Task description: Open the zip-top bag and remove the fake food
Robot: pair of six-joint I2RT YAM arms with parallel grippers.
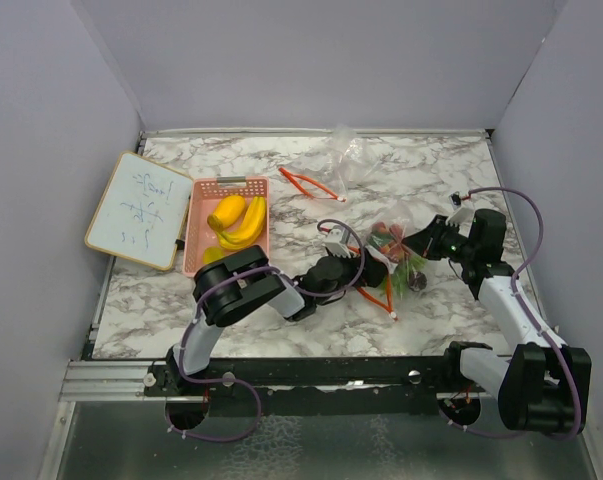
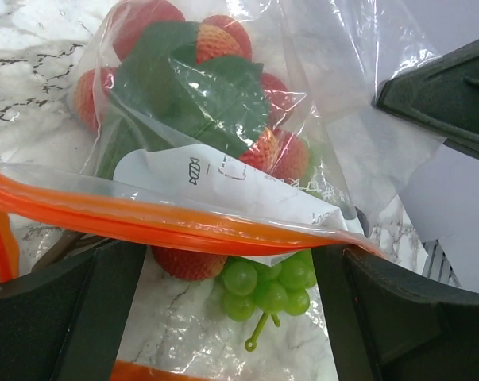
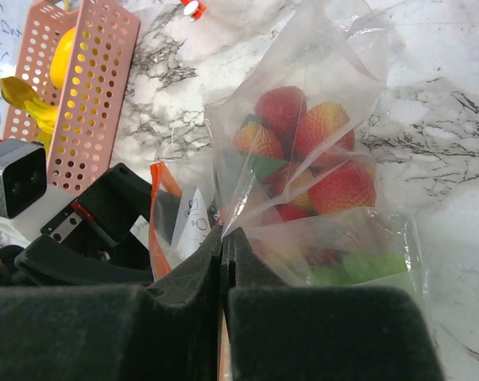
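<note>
The zip bag (image 1: 393, 225) holds red lychee-like fruit (image 3: 339, 187), green leaves and green grapes (image 2: 270, 294). Its orange zip band (image 2: 168, 214) crosses just beyond my left gripper (image 1: 373, 275), whose fingers stand apart at the bag's mouth, grapes visible between them. My right gripper (image 1: 411, 243) is shut on the clear film of the bag, pinched at its tips.
A pink basket (image 1: 196, 240) with bananas and other yellow fruit stands left, beside a whiteboard (image 1: 136, 210). An empty bag with orange zip (image 1: 336, 160) lies at the back. Bare marble surrounds them.
</note>
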